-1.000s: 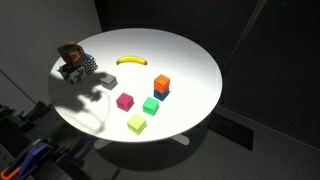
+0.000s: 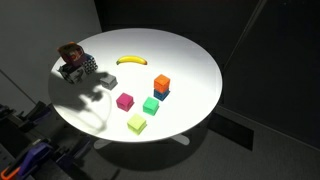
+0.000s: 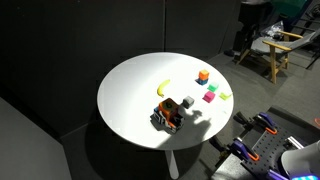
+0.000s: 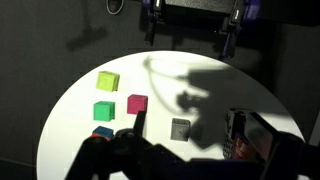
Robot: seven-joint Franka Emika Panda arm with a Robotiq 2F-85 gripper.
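Dark fingers rise from the bottom of the wrist view, and my gripper stands open above the table with a grey cube and white tabletop between them. Beyond it lie a magenta cube, a green cube and a yellow-green cube. An orange cube rests on a blue cube. Toward the far side is a yellow banana. A dark patterned object with orange-red on top sits at the table's left edge; the wrist view partly hides it.
The round white table has wide free room on its far side and left in exterior view 2. Robot hardware with coloured cables is close to the near left edge. A chair stands well behind the table.
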